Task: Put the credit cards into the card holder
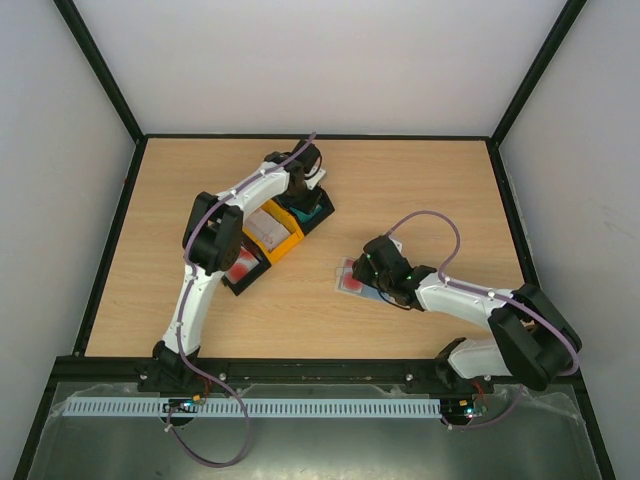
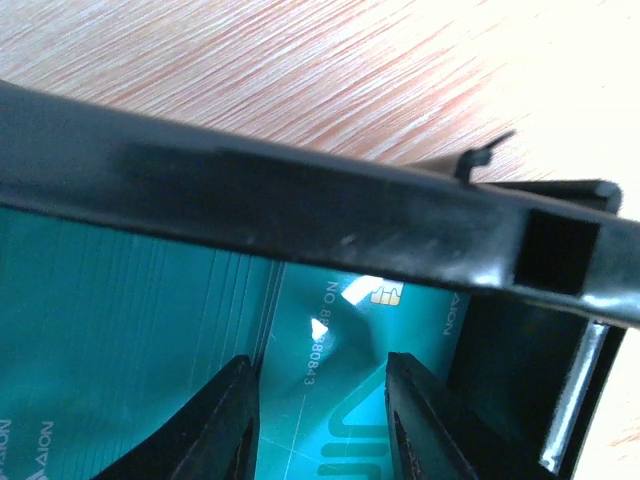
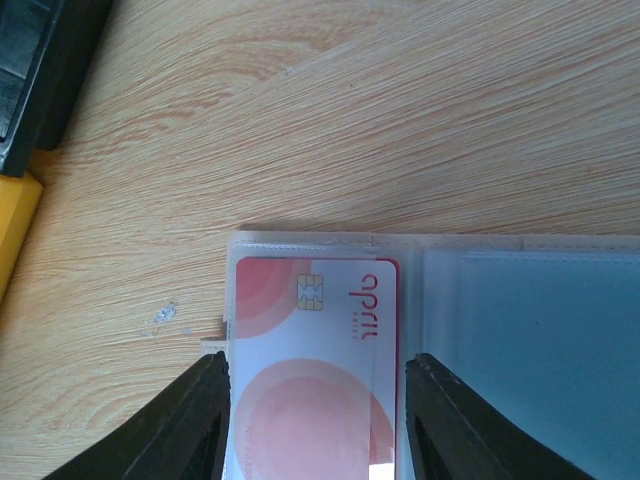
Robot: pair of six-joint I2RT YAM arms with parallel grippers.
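Note:
Teal cards lie in the dark compartment at the far end of the card bins, bearing white print and a gold chip. My left gripper is over them, its fingers apart on either side of one card, nothing visibly clasped. The clear, blue-tinted card holder lies flat on the table at right centre. A white and red card sits in its left pocket. Over that pocket my right gripper is open, a finger to each side of the card. Its arm covers part of the holder in the top view.
A yellow compartment with pale cards and a dark one with red and white cards adjoin the teal cards' bin. A black rim crosses close ahead of the left fingers. Bare table separates bins and holder.

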